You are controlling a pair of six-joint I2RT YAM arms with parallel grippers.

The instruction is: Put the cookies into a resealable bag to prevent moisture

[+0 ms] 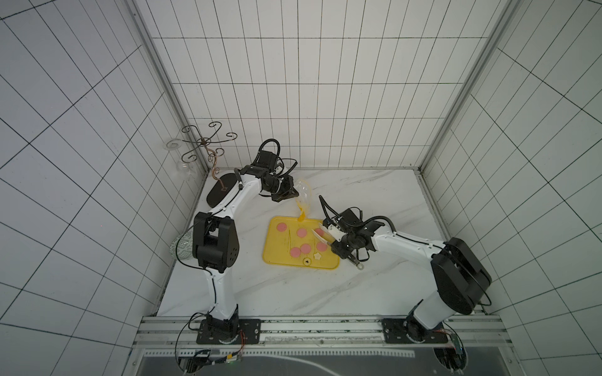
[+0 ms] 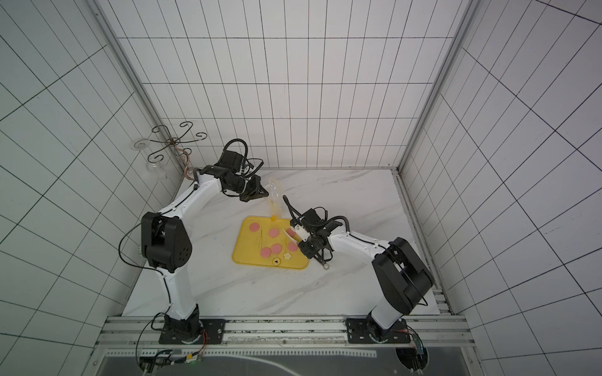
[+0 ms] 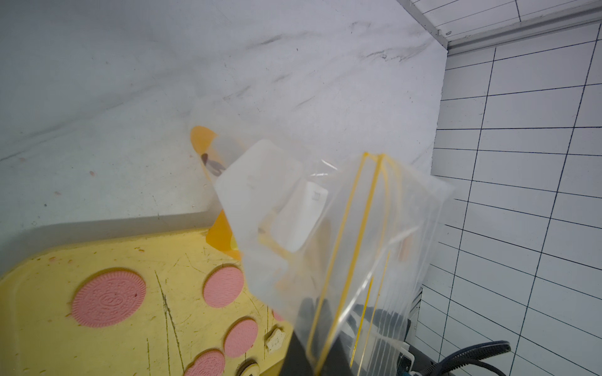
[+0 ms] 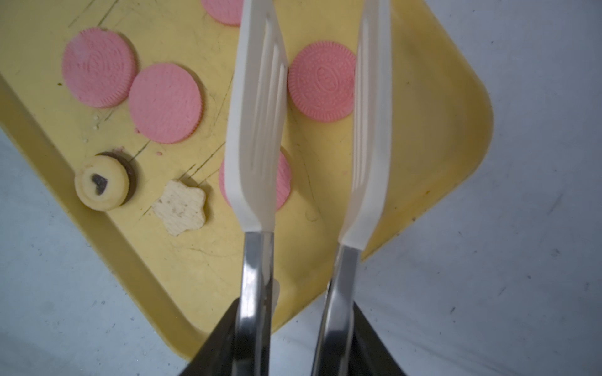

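Note:
A yellow tray (image 1: 275,250) holds several pink cookies (image 4: 164,100), a star-shaped cookie (image 4: 178,206) and a round cream cookie (image 4: 100,183). My left gripper (image 1: 293,193) is shut on a clear bag (image 3: 338,238) with yellow zip lines, hanging over the tray's back edge. Its fingertips are partly hidden by the plastic. My right gripper is part open over the tray's right side, holding white-tipped metal tongs, with one pink cookie (image 4: 322,80) framed between the tongs' white tips and another partly under the left tip.
A metal scroll stand (image 1: 222,185) on a dark base stands at the back left, with a crumpled clear item at the left edge. Tiled walls enclose the marble table (image 1: 382,194), which is clear at back right and front.

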